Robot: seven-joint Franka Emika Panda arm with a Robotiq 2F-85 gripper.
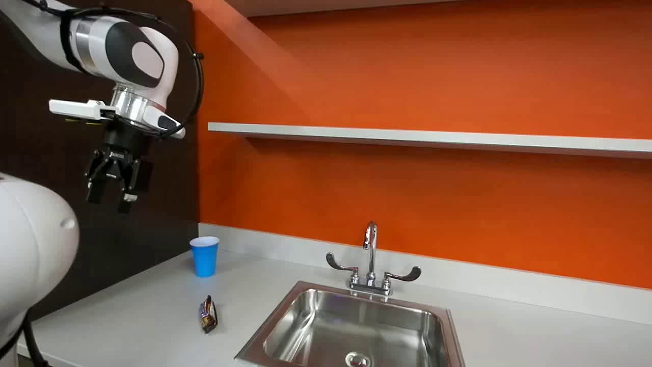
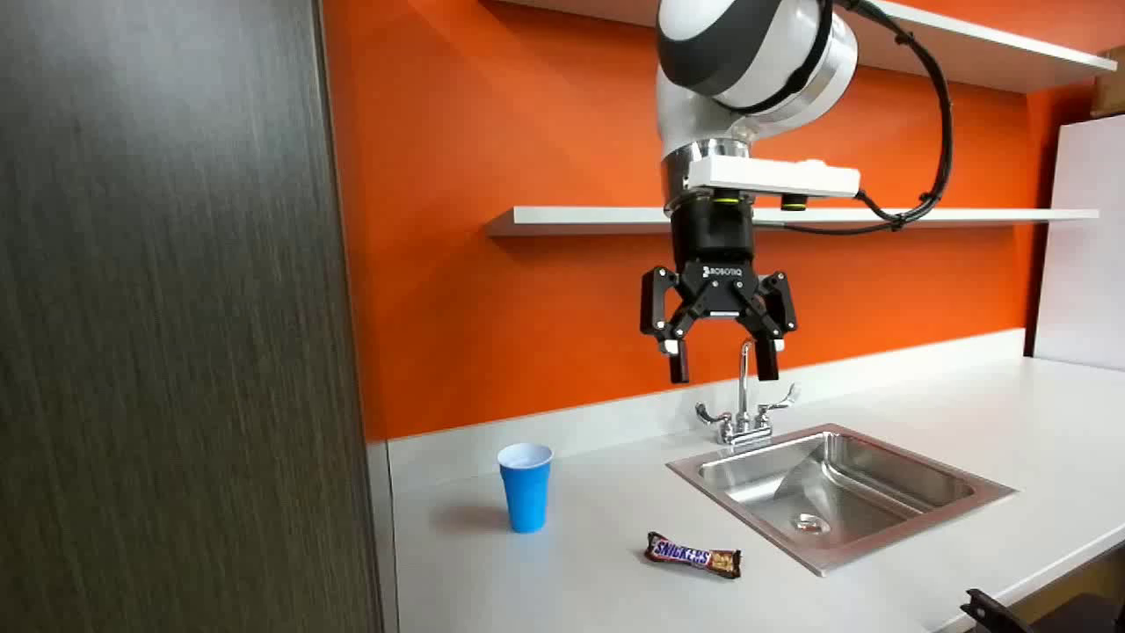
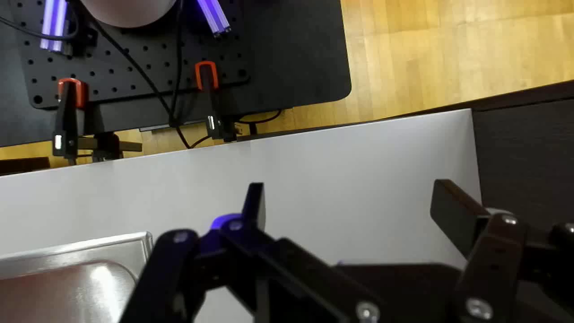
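My gripper (image 2: 723,369) hangs high over the counter, its two fingers wide apart with only air between them. A blue cup with a white inside (image 2: 525,494) stands upright on the counter, near the dark side panel. Nearer the front lies a Snickers bar (image 2: 693,555) in a brown wrapper, between the cup and the sink; the other exterior view shows the same bar (image 1: 208,314) in front of the cup (image 1: 205,257). Looking down from the wrist, the open fingers (image 3: 255,205) frame bare white counter. Neither cup nor bar can be made out there.
A steel sink (image 1: 276,308) is set into the counter, with a faucet (image 1: 371,254) and two lever handles behind it. Two long white shelves run along the orange wall, one above the other. The dark panel (image 2: 179,316) closes off the left side. Around the bar, the counter is clear.
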